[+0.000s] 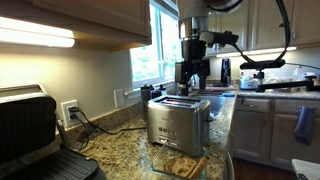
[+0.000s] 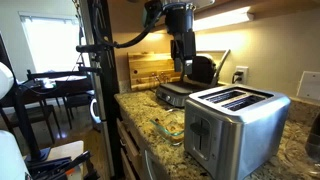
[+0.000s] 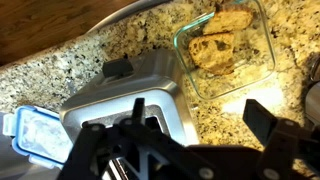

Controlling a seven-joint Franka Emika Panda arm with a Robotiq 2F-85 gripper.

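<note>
A silver two-slot toaster (image 1: 178,122) stands on the granite counter, its slots facing up. My gripper (image 1: 193,79) hangs above it, pointing down. In the wrist view its dark fingers stand wide apart, open with nothing between them, and partly cover the toaster (image 3: 178,103). Beside the toaster lies a clear glass dish (image 3: 264,58) holding browned pieces of bread (image 3: 211,52); exterior view 1 shows this dish (image 1: 157,160) in front of the toaster. From the other side, the toaster (image 2: 232,140) hides part of the counter.
A black appliance with a raised lid (image 1: 28,122) stands at the left by the wall. Cords run from a wall outlet (image 1: 71,112) across the counter. In the wrist view, a blue-rimmed clear container (image 3: 40,135) lies at the lower left, beside the toaster. Cabinets (image 1: 95,17) overhang the counter.
</note>
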